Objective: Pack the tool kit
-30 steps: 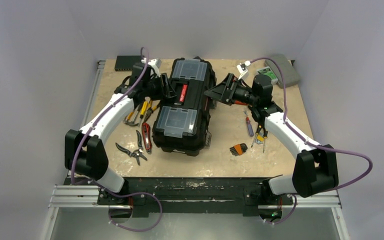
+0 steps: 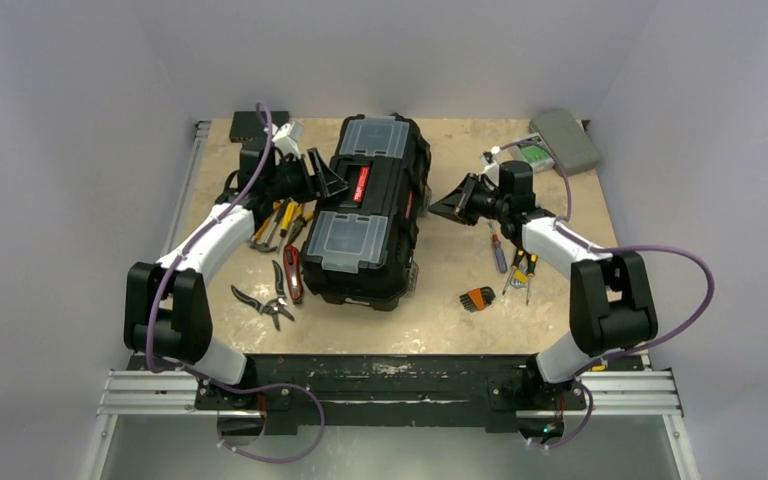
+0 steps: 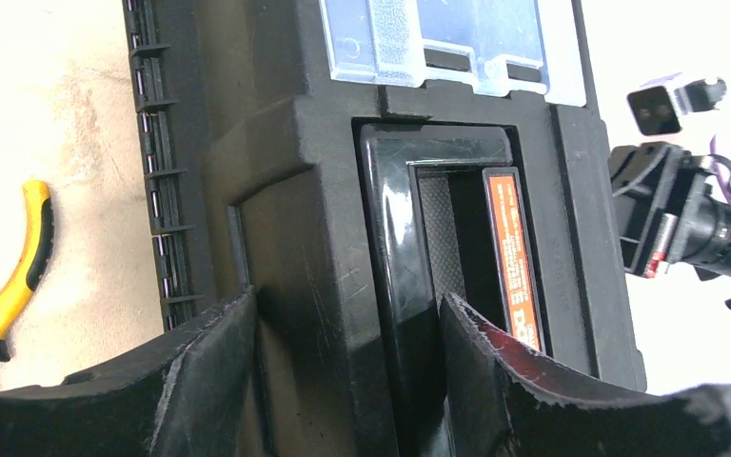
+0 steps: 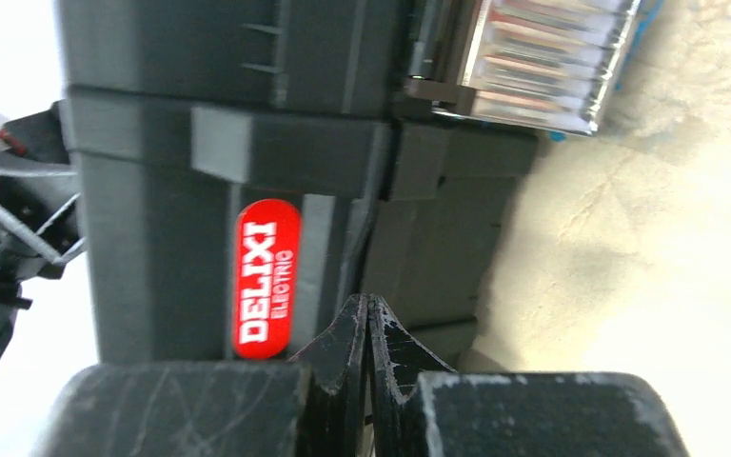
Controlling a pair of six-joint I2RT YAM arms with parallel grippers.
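The black toolbox (image 2: pixel 400 205) stands with its lid down in the middle of the table, clear covers on top. My left gripper (image 2: pixel 329 178) is over its left side; the left wrist view shows the fingers (image 3: pixel 214 367) spread, with the box's edge and the black lid handle (image 3: pixel 395 252) in the gap between them. Whether they touch the handle cannot be told. At the box's right side my right gripper (image 2: pixel 436 210) is shut, its fingertips together (image 4: pixel 360 328) beside the wall with the red DELIXI label (image 4: pixel 266 276), nothing between them.
Left of the box lie a red utility knife (image 2: pixel 293 275), pruners (image 2: pixel 272 303) and several yellow-handled tools. On the right are a screwdriver (image 2: pixel 498 250), pliers (image 2: pixel 522 268), a hex key set (image 2: pixel 477 298) and a grey case (image 2: pixel 566 140). The front middle is clear.
The toolbox and the left gripper have shifted slightly left. My right gripper has gone from open to shut, and its arm has changed its pose beside the box.
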